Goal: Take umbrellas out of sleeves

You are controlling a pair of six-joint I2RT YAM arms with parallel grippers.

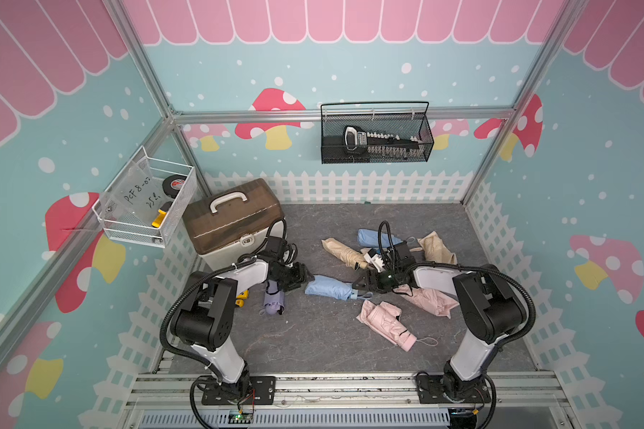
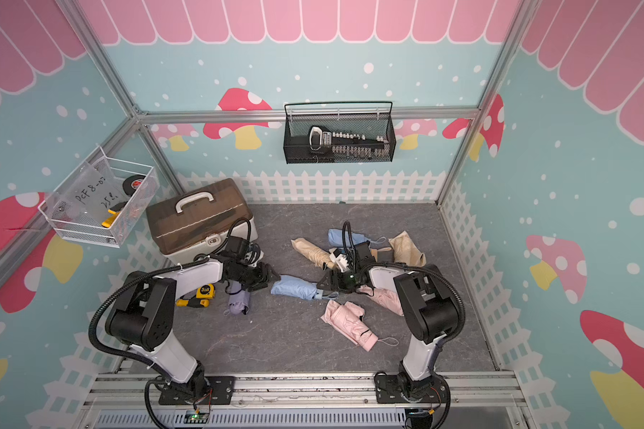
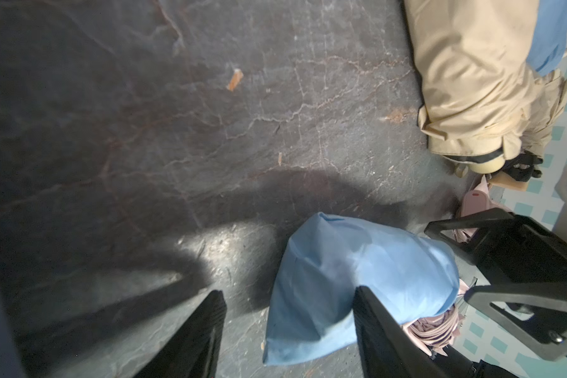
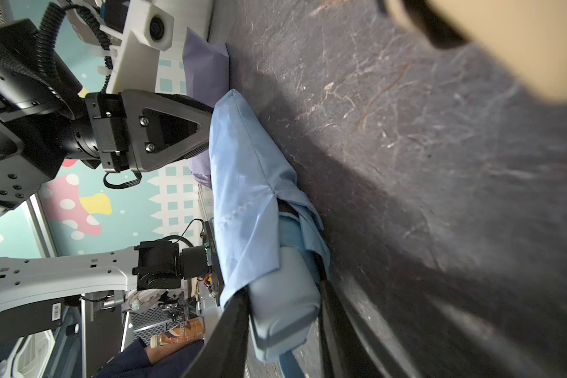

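A blue sleeved umbrella (image 1: 329,287) lies across the middle of the floor, between my two arms. In the left wrist view, the closed end of its sleeve (image 3: 359,271) reaches into the gap of my left gripper, which is open. At the other end, the pale blue handle (image 4: 283,302) sticks out of the sleeve's mouth. My right gripper has a finger on either side of this handle; whether they press on it cannot be told. Also lying around are a beige umbrella (image 1: 344,252), a pink umbrella (image 1: 386,325) and a purple one (image 1: 274,301) beneath the left arm.
A brown-lidded toolbox (image 1: 232,218) stands behind the left arm. Another pink piece (image 1: 430,300), a beige piece (image 1: 438,248) and a blue piece (image 1: 372,237) lie near the right arm. A yellow tape measure (image 2: 205,290) is at the left. The front-centre floor is clear to the left of the pink umbrella.
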